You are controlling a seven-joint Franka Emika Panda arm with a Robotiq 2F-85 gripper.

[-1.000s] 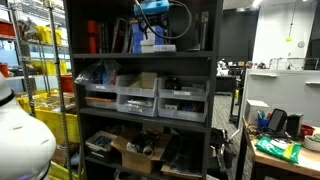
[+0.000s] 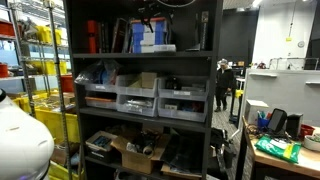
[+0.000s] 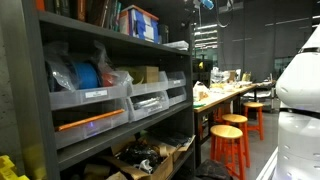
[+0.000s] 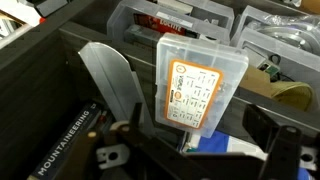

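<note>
In the wrist view my gripper is open, its dark fingers spread wide on either side of the view. Between and beyond them is a clear plastic box (image 4: pixel 190 85) with a white label, orange at its edge. Whether the fingers touch it cannot be told. In exterior view 1 the gripper (image 2: pixel 149 20) appears small and dark, in front of the blue and white boxes (image 2: pixel 154 36) on the upper shelf.
A grey upright piece (image 4: pixel 114 78) and a dark book (image 4: pixel 75 145) lettered "MOUNTAINEERING" crowd the left side. Clear bins (image 2: pixel 136 103) fill the shelf below. A cardboard box (image 2: pixel 140 153) sits lower down. One person (image 2: pixel 225 82) stands behind, right of the shelving.
The arm and its cable have shifted in front of the upper shelf since about a second ago. The person in the background has come further into view, left of before.
</note>
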